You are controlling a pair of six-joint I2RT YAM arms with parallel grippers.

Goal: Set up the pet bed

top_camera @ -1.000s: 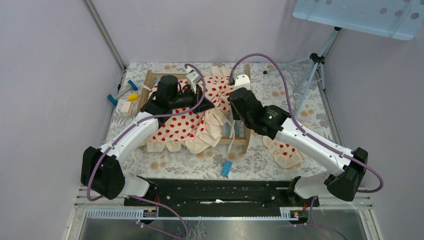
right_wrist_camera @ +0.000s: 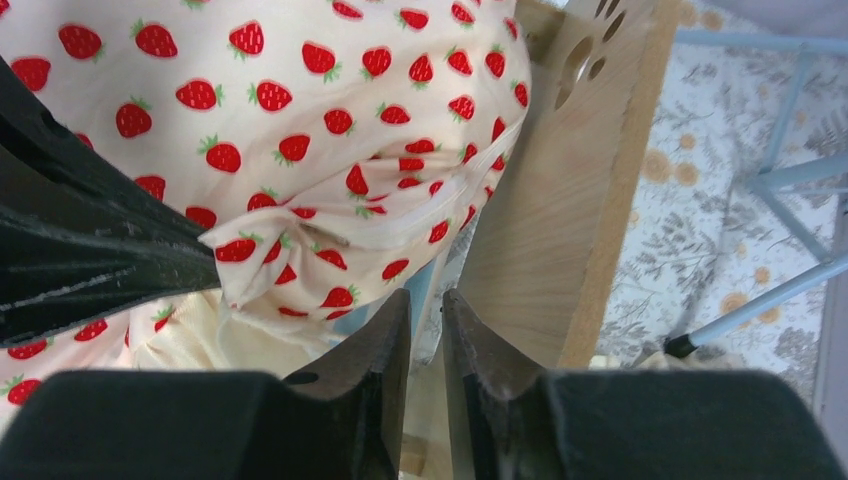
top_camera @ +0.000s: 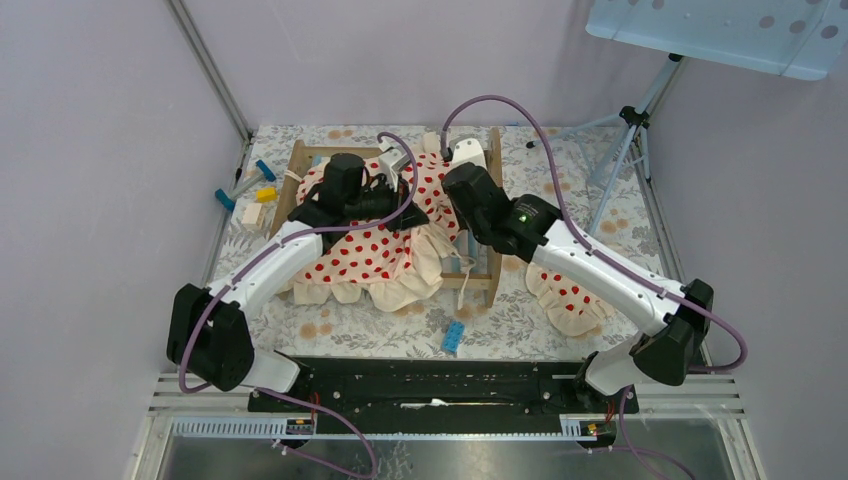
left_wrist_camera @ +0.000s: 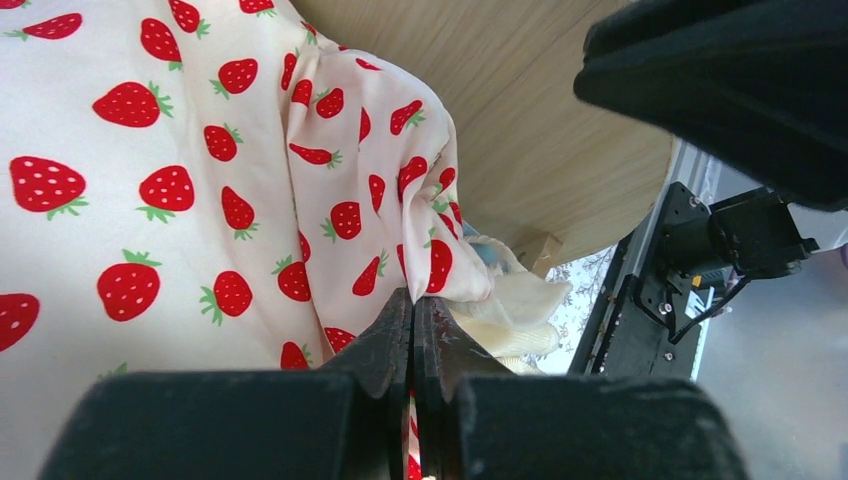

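Note:
A wooden bed frame (top_camera: 488, 280) holds bunched strawberry-print fabric (top_camera: 330, 260) with cream frills. My left gripper is shut down in the fabric's folds; whether cloth is pinched between its fingers is hard to tell. My right gripper hangs over the frame's right side, beside the cloth edge and above the wooden side panel (right_wrist_camera: 560, 230), its fingertips slightly apart with nothing visible between them. In the top view both grippers are largely hidden by the arms.
A smaller strawberry piece with frill (top_camera: 565, 300) lies at the right. A blue block (top_camera: 453, 336) is at the front; small blocks (top_camera: 265, 194) and tools sit at the left. A light-blue metal stand (top_camera: 630, 130) occupies the back right.
The left arm has moved a little to the right. The fabric looks nearly unchanged.

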